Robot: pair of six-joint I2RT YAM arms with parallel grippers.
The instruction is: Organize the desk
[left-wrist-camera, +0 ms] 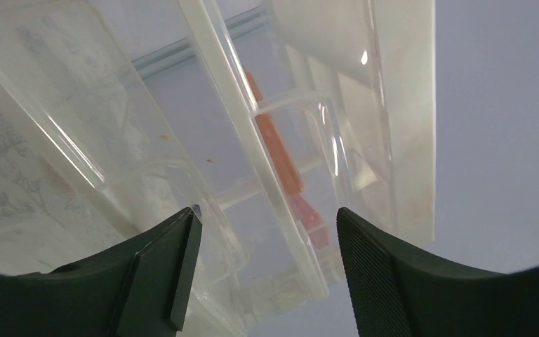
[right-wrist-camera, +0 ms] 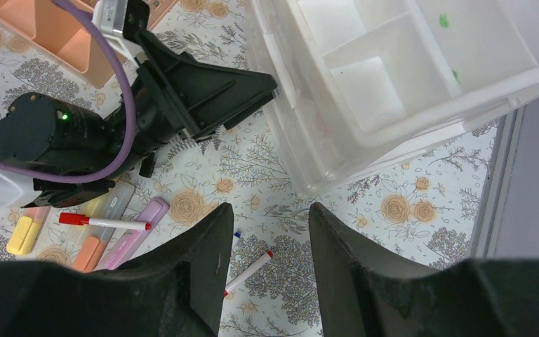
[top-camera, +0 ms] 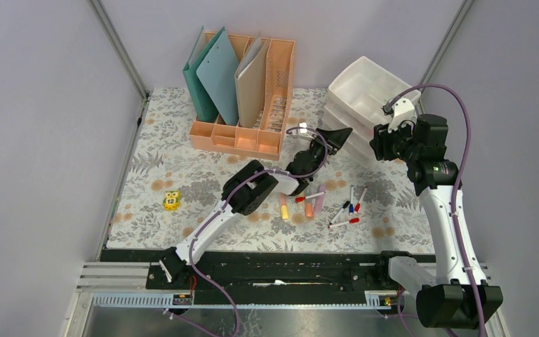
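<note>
My left gripper (top-camera: pixel 340 133) is at the left side of the white stacked drawer organizer (top-camera: pixel 372 88). In the left wrist view its fingertips (left-wrist-camera: pixel 182 232) are against clear plastic tiers; whether they grip plastic I cannot tell clearly. Orange and pink items (left-wrist-camera: pixel 277 151) show through the plastic. My right gripper stands part open beside the organizer, above the desk, nothing visible between its fingers. Markers (right-wrist-camera: pixel 249 270) and highlighters (right-wrist-camera: pixel 133 232) lie loose below the arms.
An orange file organizer (top-camera: pixel 281 70) holding several folders stands at the back left. A yellow "12" block (top-camera: pixel 171 200) sits at left. The desk's left part is mostly clear, apart from the yellow "12" block and the file organizer.
</note>
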